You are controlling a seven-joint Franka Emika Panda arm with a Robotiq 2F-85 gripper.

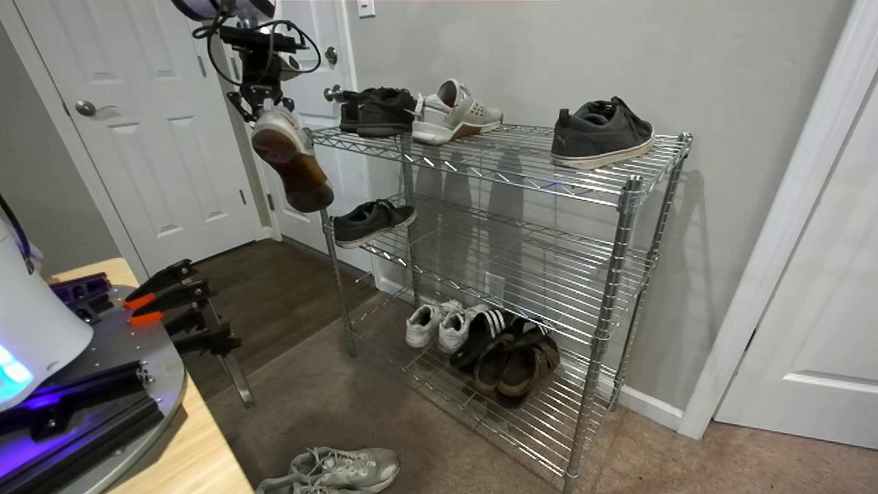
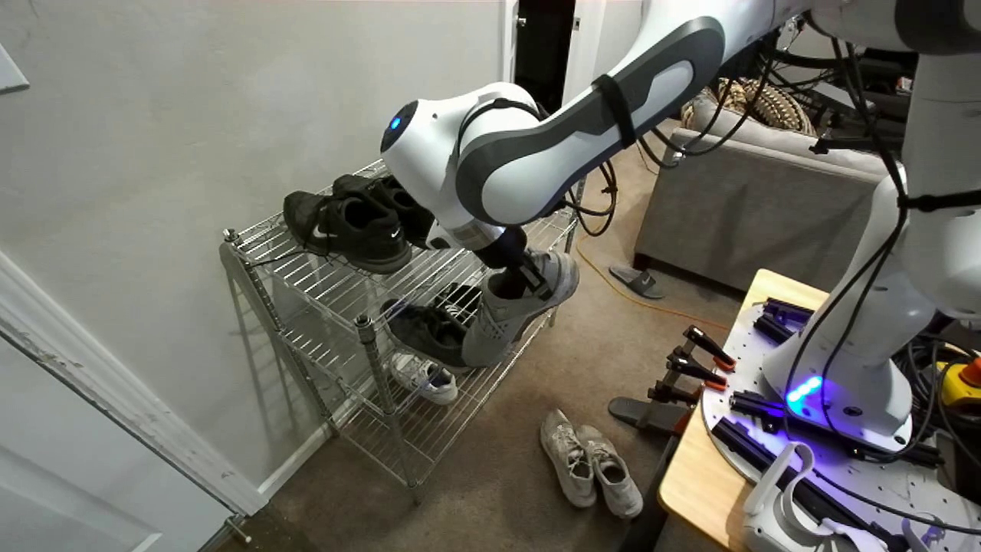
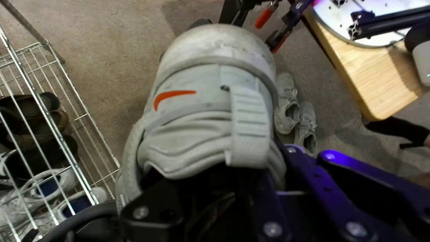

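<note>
A light grey sneaker with an orange swoosh (image 3: 217, 105) fills the middle of the wrist view, my gripper (image 1: 265, 106) shut on its collar. In exterior view 1 this held sneaker (image 1: 293, 160) hangs toe-down, its brown sole facing that camera, at the left end of the wire rack (image 1: 527, 177). A similar light grey sneaker (image 1: 457, 111) sits on the top shelf beside a pair of black shoes (image 1: 378, 111). At the far end of that shelf stands a dark grey shoe (image 1: 603, 133). The middle shelf carries one dark shoe (image 1: 372, 222) at its left end.
White sneakers (image 1: 440, 324) and sandals (image 1: 518, 362) occupy the bottom shelf. Two grey sneakers (image 2: 588, 464) lie on the carpet between rack and table (image 2: 690, 487). Clamps (image 1: 185, 300) jut from the table's edge. Much of the middle shelf is bare.
</note>
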